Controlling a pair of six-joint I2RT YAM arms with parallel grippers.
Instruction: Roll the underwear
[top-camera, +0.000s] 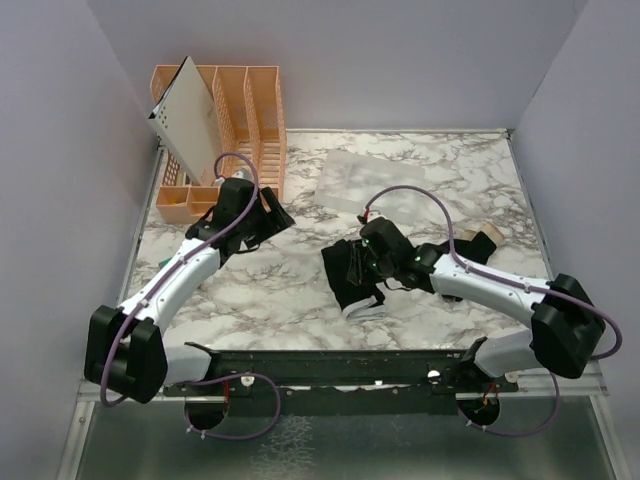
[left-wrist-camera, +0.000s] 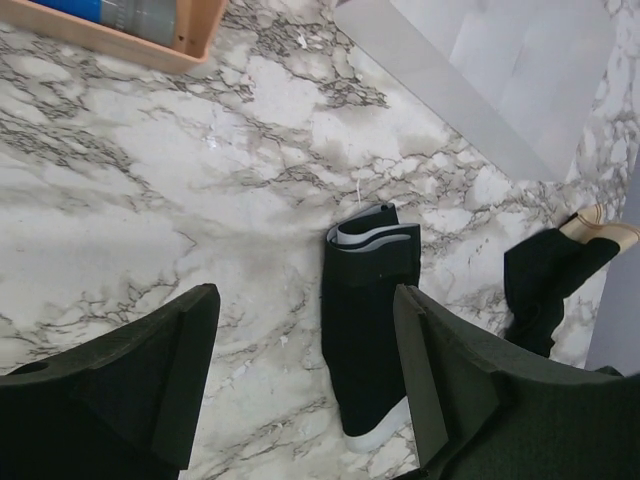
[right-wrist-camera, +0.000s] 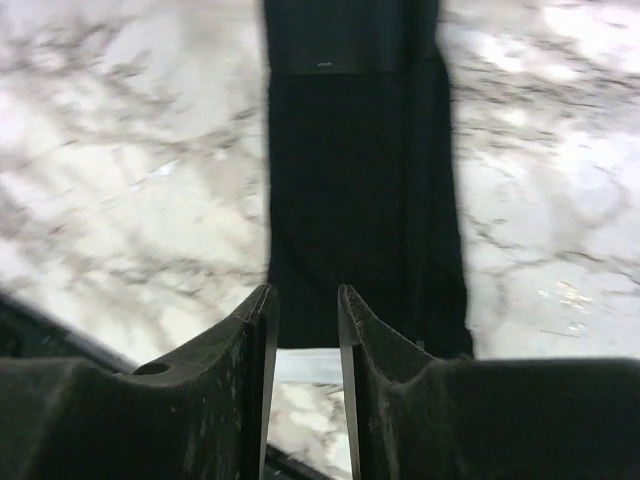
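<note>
The black underwear lies folded into a strip (top-camera: 343, 285) on the marble top, its pale band at the near end. In the left wrist view the folded layers at the strip's far end (left-wrist-camera: 375, 240) show clearly. My right gripper (top-camera: 356, 265) hovers over the strip. The right wrist view shows its fingers a short way apart, nothing held between them, above the near part of the cloth (right-wrist-camera: 340, 200). Left of the strip, clear of it, my left gripper (top-camera: 278, 214) is part open and empty.
A second dark garment with a tan band (top-camera: 484, 240) lies at the right, partly behind the right arm. An orange divided organizer (top-camera: 265, 110) stands at the back left. A translucent tray (top-camera: 370, 175) rests at the back centre. Marble is free left of the strip.
</note>
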